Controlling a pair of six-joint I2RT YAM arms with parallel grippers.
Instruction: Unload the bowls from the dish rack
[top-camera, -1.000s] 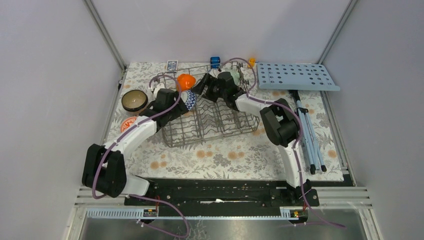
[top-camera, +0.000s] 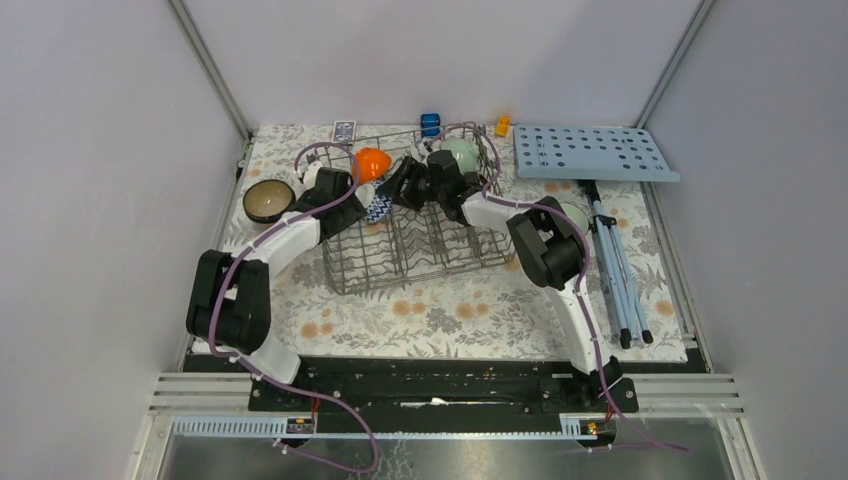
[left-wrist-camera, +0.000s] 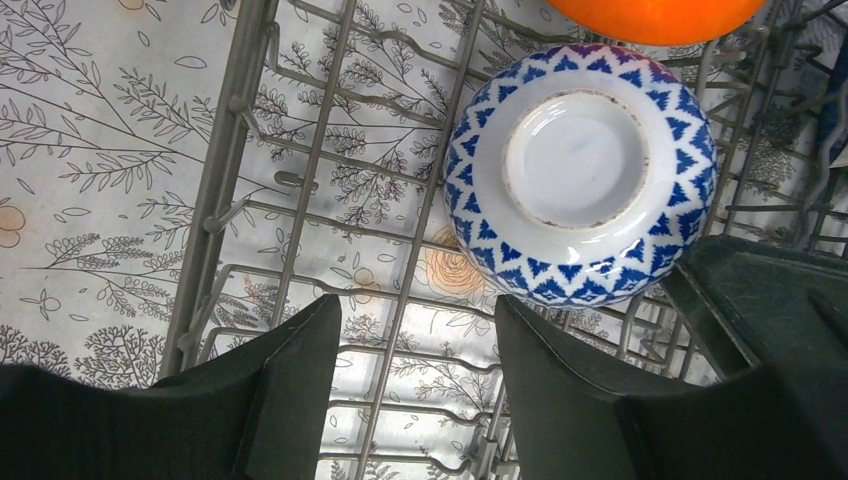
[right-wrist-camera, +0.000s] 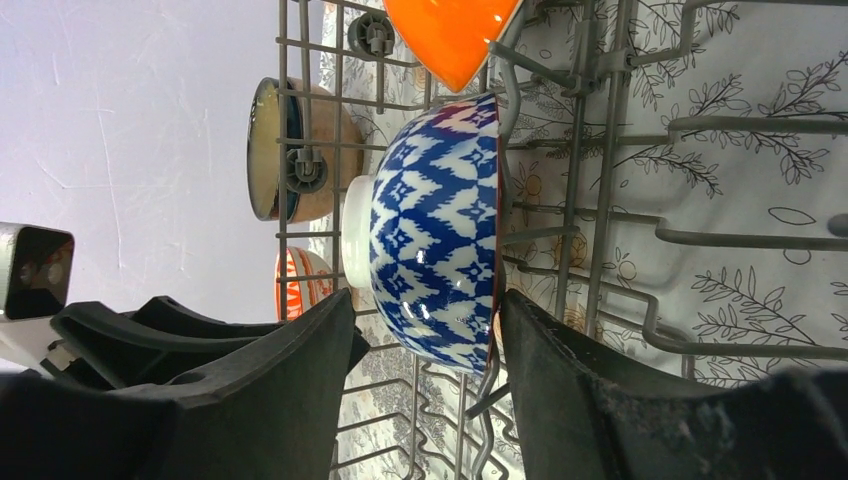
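A blue-and-white patterned bowl (top-camera: 377, 206) (left-wrist-camera: 577, 165) (right-wrist-camera: 432, 230) stands tipped in the dish rack (top-camera: 420, 268), beside an orange bowl (top-camera: 372, 163) (right-wrist-camera: 450, 30). My right gripper (top-camera: 392, 182) is open over the patterned bowl, its fingertips at the lower part of the bowl, near the rim. My left gripper is open above the rack wires beside the same bowl, nothing between its fingers. A pale green bowl (top-camera: 460, 152) sits in the rack's back right, partly behind the right arm.
A dark-rimmed bowl (top-camera: 268, 200) lies left of the rack, with a red-patterned bowl (right-wrist-camera: 298, 280) near it. A perforated board (top-camera: 590, 150) and folded poles (top-camera: 622, 280) occupy the right side. The front strip of the table is clear.
The left gripper has moved toward the back, down and to the left over the rack. My right gripper has shifted slightly toward the front, lower over the patterned bowl.
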